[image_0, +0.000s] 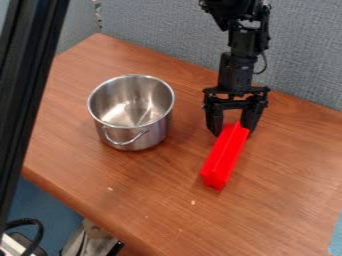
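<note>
My black gripper (233, 118) hangs in the upper right of the camera view with its fingers apart and pointing down, one on each side of the far end of a red bar (221, 160). The bar lies on the wooden table, reaching toward the front. Whether the fingers touch the bar I cannot tell. A steel pot (131, 113) with a wire handle stands to the left.
The wooden table (160, 210) is otherwise bare in front and at the right. A grey padded wall (160, 35) runs along the back. A dark vertical frame and cables are at the left edge.
</note>
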